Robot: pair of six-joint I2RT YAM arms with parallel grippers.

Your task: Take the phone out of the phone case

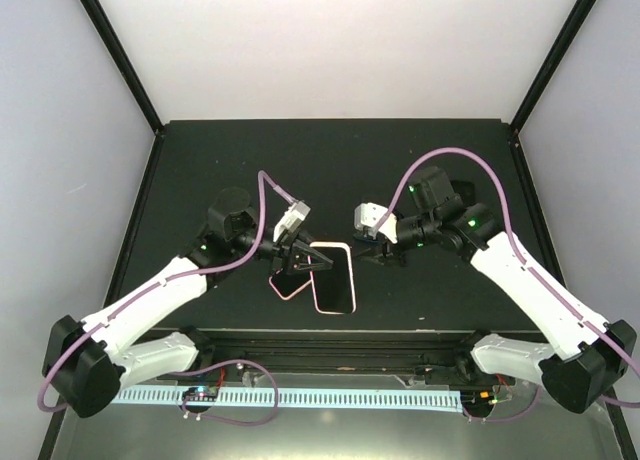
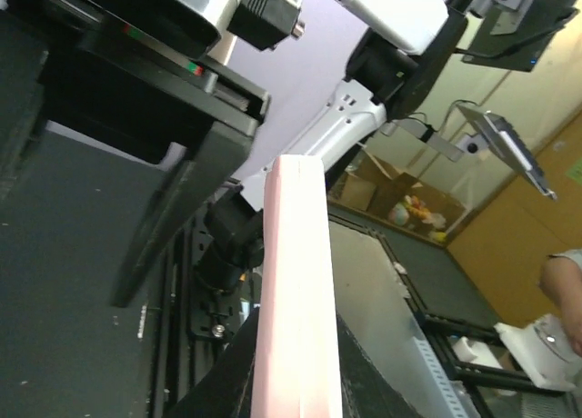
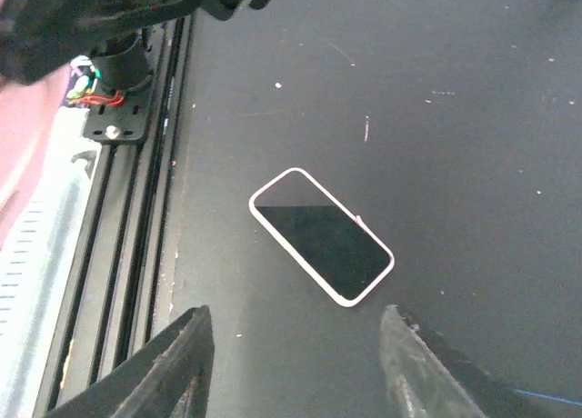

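Observation:
A pink-rimmed phone case (image 1: 333, 278) is held up by my left gripper (image 1: 318, 262), which is shut on its upper left edge. In the left wrist view the pink case (image 2: 296, 282) appears edge-on, gripped at the bottom of the view. The area inside its rim looks dark; I cannot tell whether a phone is in it. My right gripper (image 1: 372, 248) hovers just right of the case's upper edge, not touching it. In the right wrist view its two fingers (image 3: 182, 368) stand apart with nothing between them.
A phone in a pink case (image 3: 323, 236) lies flat on the black table, partly under the held case in the top view. A dark flat rectangle (image 1: 464, 192) lies behind the right arm. The table's back (image 1: 330, 160) is clear.

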